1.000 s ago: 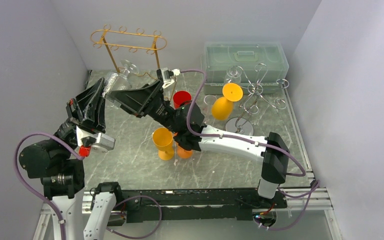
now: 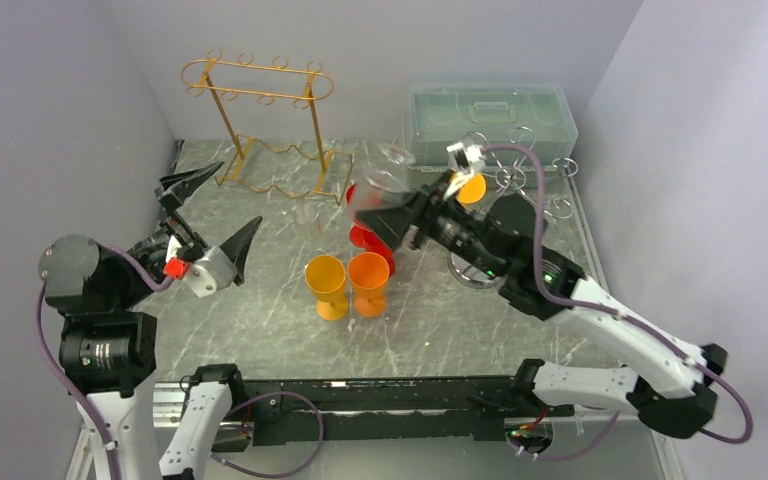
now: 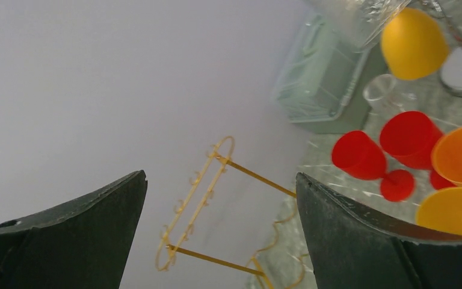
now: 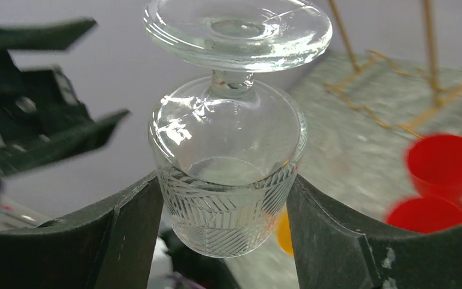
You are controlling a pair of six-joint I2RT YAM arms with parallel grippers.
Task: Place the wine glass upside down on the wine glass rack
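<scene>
A clear wine glass (image 4: 228, 132) is held in my right gripper, its patterned bowl between the fingers and its foot pointing up. From above, the glass (image 2: 385, 175) shows as a blur at the tip of the right arm. My left gripper (image 2: 210, 215) stands open at the left, and nothing is between its fingers. Toward the right stands a silver wire rack (image 2: 510, 178) with a yellow glass (image 2: 471, 188) hung on it, partly behind the right arm. A gold rack (image 2: 260, 95) stands empty at the back left.
Orange goblets (image 2: 368, 280) and red goblets (image 3: 361, 155) stand mid-table, below the right gripper. A green lidded box (image 2: 495, 120) sits behind the silver rack. Clear tabletop (image 2: 250, 330) lies at the front left.
The right gripper has carried the glass rightward, away from the left gripper. Fingers of the left gripper have spread apart; a second ago they were close together at the glass's bowl.
</scene>
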